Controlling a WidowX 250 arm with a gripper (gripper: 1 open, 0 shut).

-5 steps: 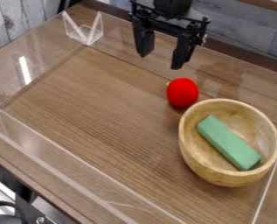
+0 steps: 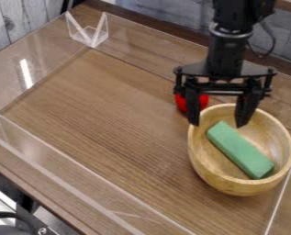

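Observation:
My black gripper (image 2: pixel 221 101) hangs open over the rear of a tan oval bowl (image 2: pixel 204 167), its fingers pointing down with nothing seen between them. In the bowl lies a long green block (image 2: pixel 239 150). A red round object (image 2: pixel 192 107) sits on the wooden table (image 2: pixel 86 128) just behind the bowl at its left, partly hidden behind the gripper's left finger.
A clear wire or plastic basket (image 2: pixel 83 29) stands at the back left. The middle and left of the table are bare. Dark cables lie at the lower left edge.
My gripper has come forward and down, from above and behind the red object to over the bowl. The bowl, block and red object appear unmoved.

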